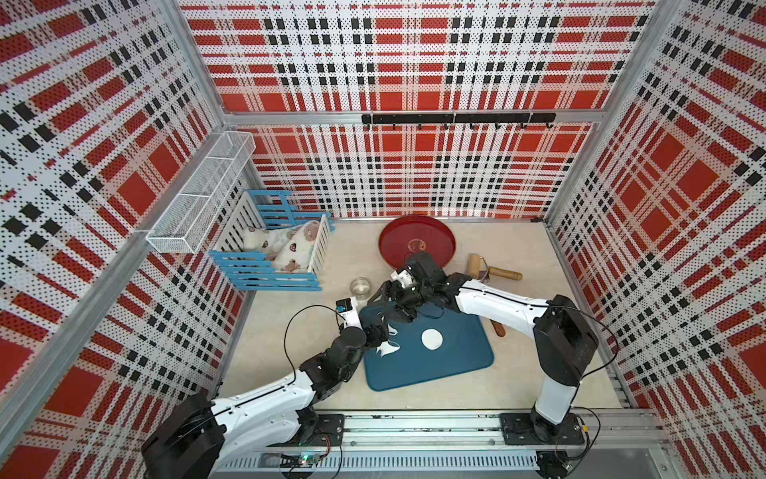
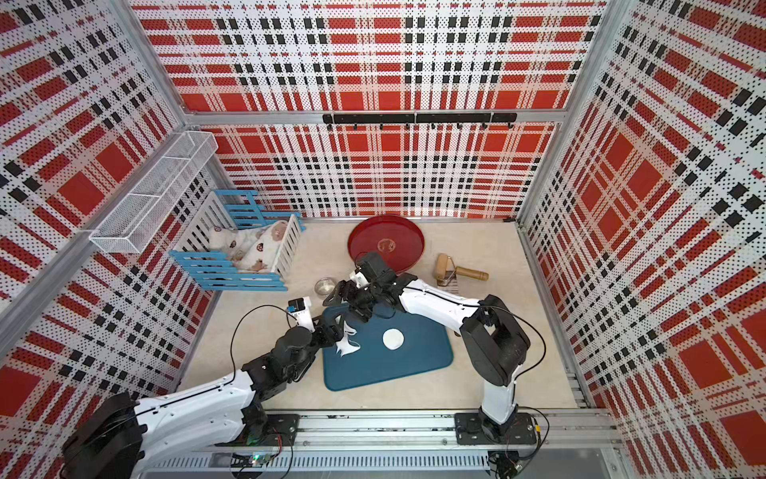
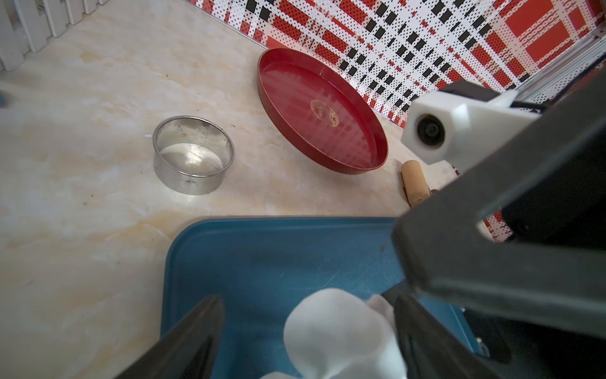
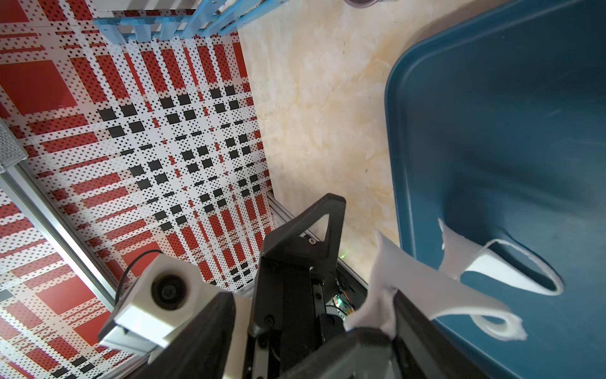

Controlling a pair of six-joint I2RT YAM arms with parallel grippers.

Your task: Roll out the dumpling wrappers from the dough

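Note:
On the blue mat (image 1: 423,367) lies a round white dough wrapper (image 1: 431,339). Left of it are ragged white dough scraps (image 4: 479,265), some raised. My left gripper (image 1: 375,327) is open over the mat's left part, with white dough (image 3: 337,328) in front of its blurred fingertips. My right gripper (image 1: 387,295) is open just behind it, close to it, with dough (image 4: 429,290) hanging by one blurred finger. Whether that dough sticks to either gripper is unclear.
A steel ring cutter (image 3: 192,173) stands behind the mat, near a red round tray (image 3: 322,94). A wooden roller (image 1: 504,273) and other tools lie right. A slatted blue-white crate (image 1: 263,279) sits back left. The left table area is otherwise clear.

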